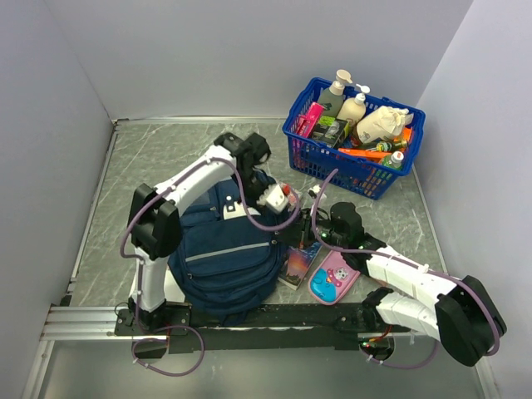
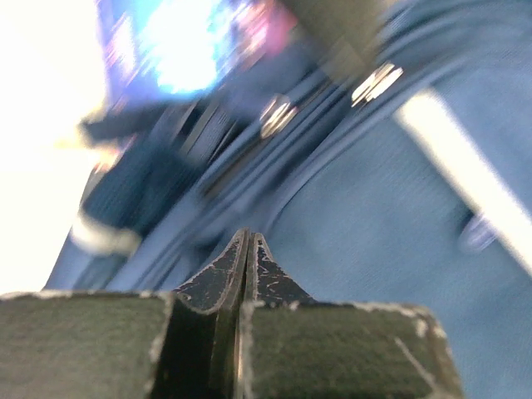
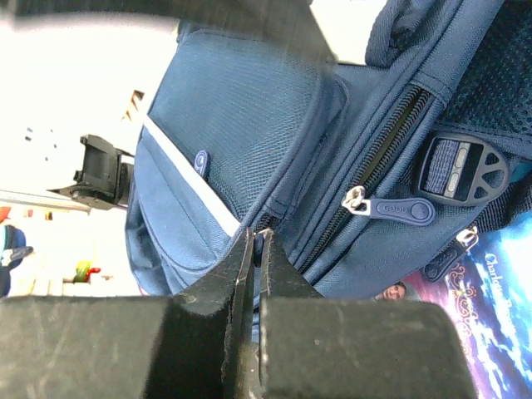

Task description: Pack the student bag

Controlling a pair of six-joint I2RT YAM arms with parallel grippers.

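The navy backpack [image 1: 223, 264] lies on its back at the left of the table. Blurred in the left wrist view, my left gripper is shut over the bag's blue fabric, with nothing showing between its fingers. My right gripper is shut at the bag's edge, with a bit of metal and a thin blue zipper tab showing between its fingertips. Another zipper pull [image 3: 401, 209] hangs beside it along a black zipper. A colourful book [image 1: 298, 266] lies beside the bag, partly hidden, and a pink and blue pencil case [image 1: 332, 278] lies to its right.
A blue basket [image 1: 309, 156] filled with bottles and packages stands at the back right. Something white [image 1: 173, 287] sticks out at the bag's left side. Grey marble tabletop [image 1: 137, 158] is clear at the back left.
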